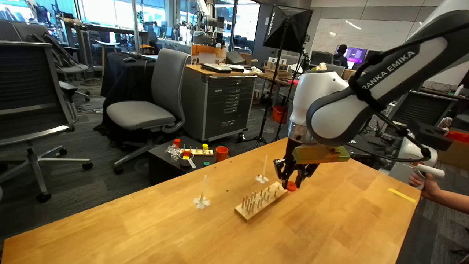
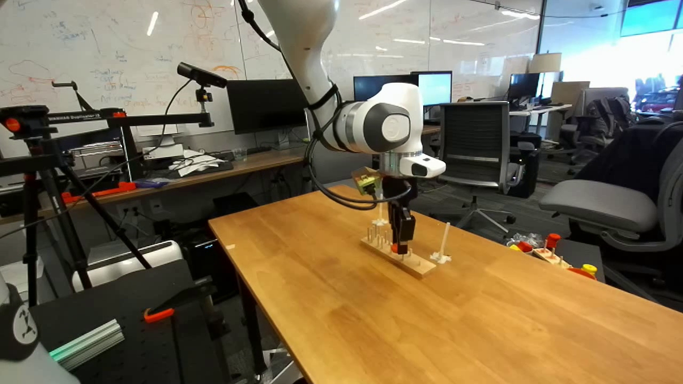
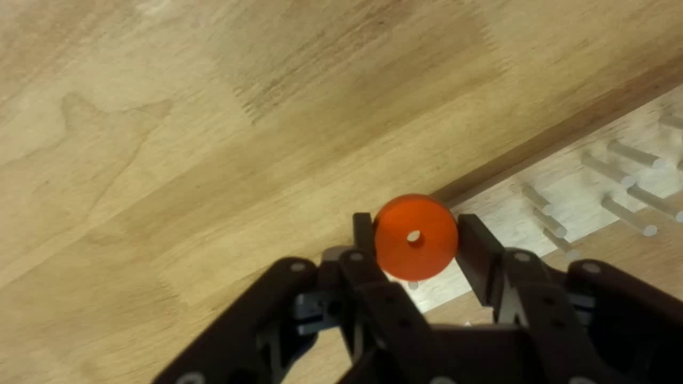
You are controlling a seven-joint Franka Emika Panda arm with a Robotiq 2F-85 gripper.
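A round orange disc [image 3: 416, 256] with a small centre hole sits between the two fingers of my gripper, which is shut on its sides. Beneath the disc in the wrist view lies one end of a pale wooden peg board [image 3: 458, 285], and a peg tip shows just below the disc's edge. From the first exterior view, the gripper [image 1: 292, 186] and the disc [image 1: 292, 186] are at the far right end of the peg board [image 1: 247, 215]. In the second exterior view the dark fingers [image 2: 402, 233] partly cover the disc [image 2: 395, 248].
Two upright rods, a nearer rod [image 1: 204, 189] and a farther rod [image 1: 265, 167], are fixed to the table beside the board. Off the table, a low black stand [image 1: 160, 169] carries an orange cup [image 1: 221, 153] and small toys. The table's front [image 1: 176, 242] is clear.
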